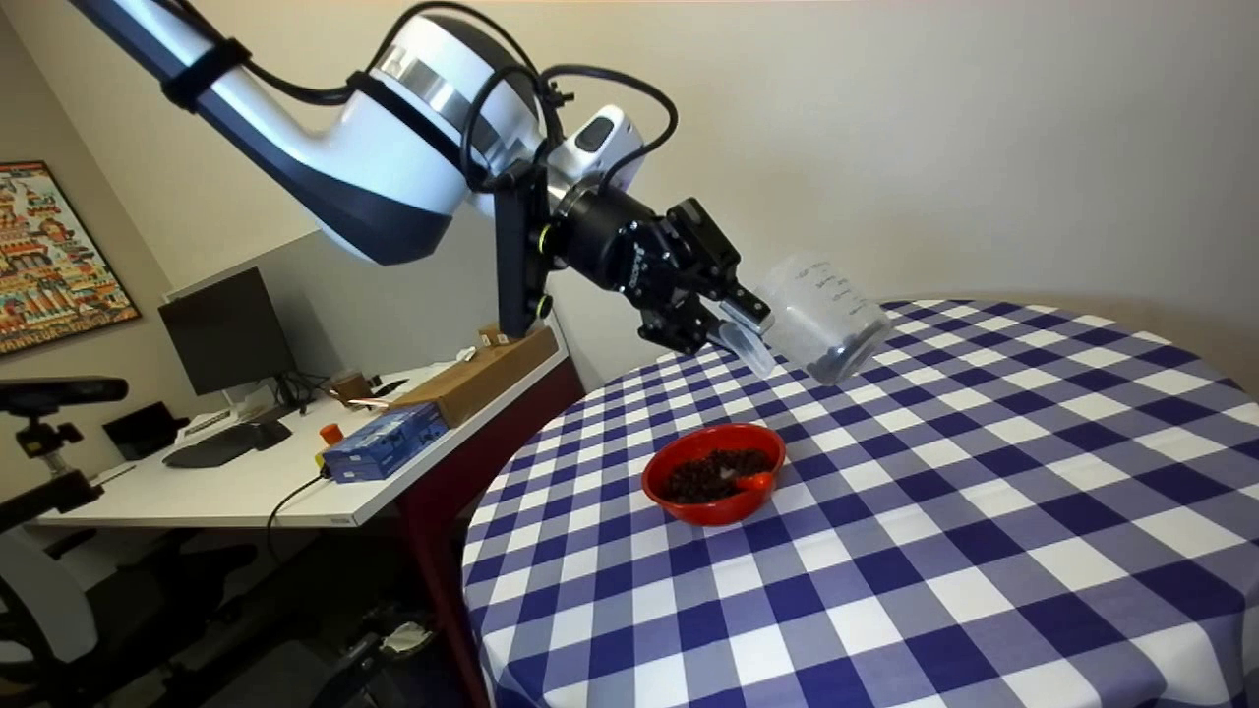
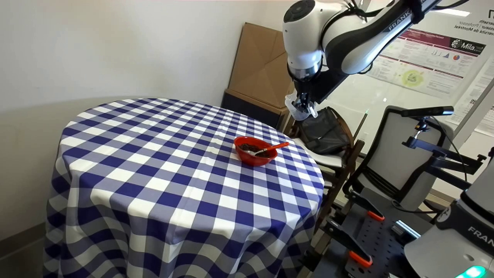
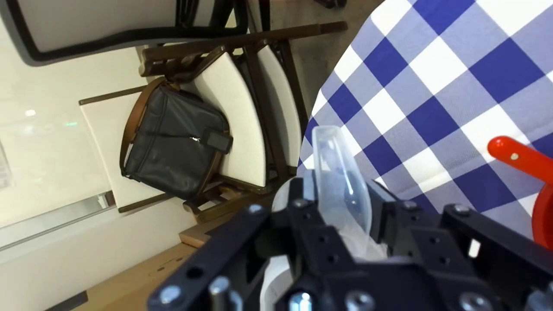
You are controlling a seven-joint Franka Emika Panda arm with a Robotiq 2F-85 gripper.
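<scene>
A clear measuring cup [image 1: 822,317] with printed marks hangs in the air above the table, tilted, a little dark content near its base. My gripper [image 1: 746,326] is shut on the cup's handle; in the wrist view the clear handle [image 3: 339,181] sticks up between the fingers. Below, on the checked cloth, rests a red bowl [image 1: 711,474] part filled with dark bits. A spoon with a red handle [image 2: 276,146] leans in the bowl, its handle over the rim. The cup is off to the side of the bowl and apart from it.
The blue-and-white checked tablecloth [image 2: 153,153] is bare around the bowl. Beyond the table's edge stand wooden chairs with a dark bag [image 3: 176,140]. A white desk [image 1: 319,472] with a blue box [image 1: 384,442] is at the left.
</scene>
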